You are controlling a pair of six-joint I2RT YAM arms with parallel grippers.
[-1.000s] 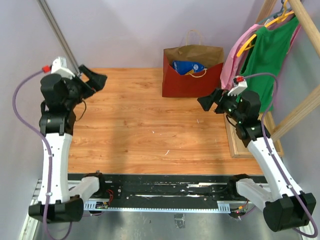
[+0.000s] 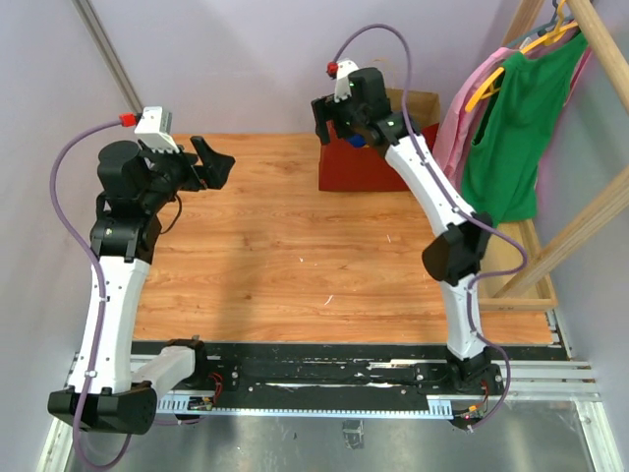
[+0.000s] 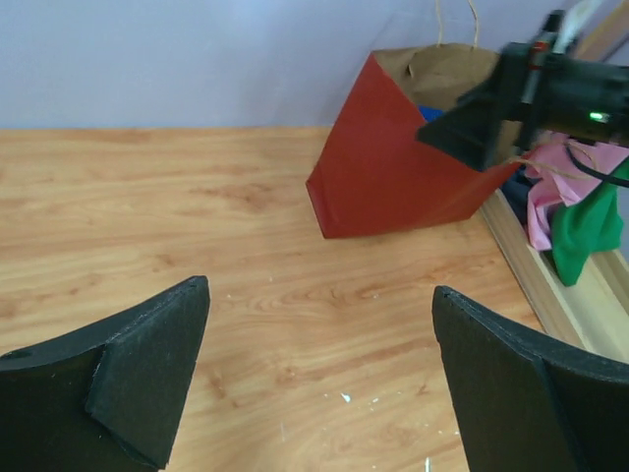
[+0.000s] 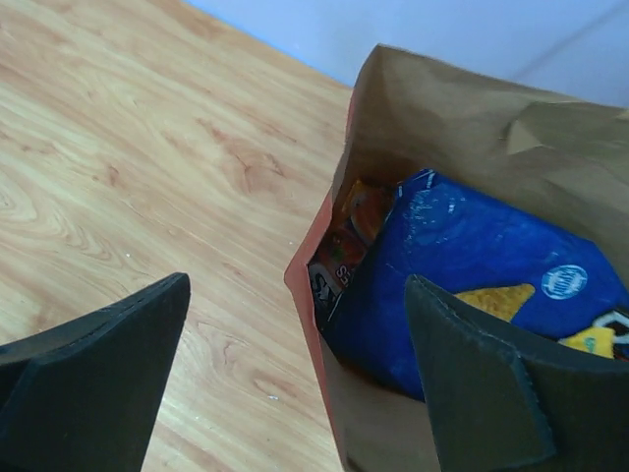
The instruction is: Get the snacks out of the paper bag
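A red paper bag [image 2: 369,172] stands at the back right of the wooden table, also in the left wrist view [image 3: 364,172]. Seen from above in the right wrist view, it holds a blue snack pack [image 4: 462,246] and darker packs [image 4: 344,246] beside it. My right gripper [image 2: 327,116] is over the bag's opening, open with nothing visible between the fingers. My left gripper [image 2: 209,162] hangs open and empty over the left back of the table.
A wooden rack [image 2: 600,206] with pink and green garments stands at the right. Walls border the back and sides. The middle and left of the table [image 2: 275,256] are clear.
My right arm has risen up and left from beside the rack to over the bag, now covering much of its opening. The left gripper has shifted slightly right.
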